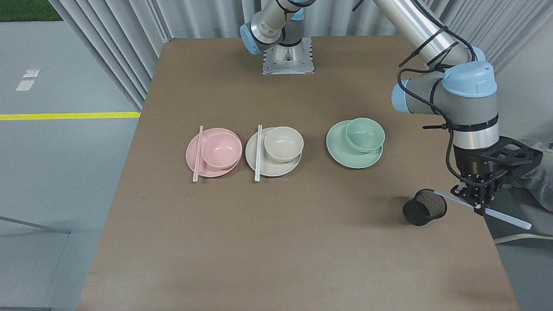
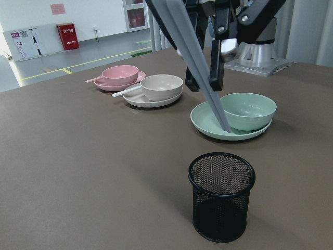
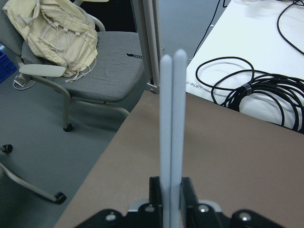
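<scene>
My gripper (image 1: 479, 204) is shut on a pair of pale blue chopsticks (image 1: 510, 217), held tilted over the table's right edge, to the right of the black mesh cup (image 1: 422, 207). In the wrist view the chopsticks (image 3: 172, 123) stand side by side in the fingers. The green bowl (image 1: 365, 134) sits on a green plate (image 1: 347, 154). The white bowl (image 1: 283, 143) and pink bowl (image 1: 221, 150) sit on matching plates, each with chopsticks (image 1: 198, 155) across the plate's left part.
My arm's base (image 1: 287, 62) stands at the back of the table (image 1: 285, 243). The near half is clear except for the black mesh cup at its right. A chair (image 3: 109, 61) and a white surface with coiled cable (image 3: 266, 95) lie beyond the edge.
</scene>
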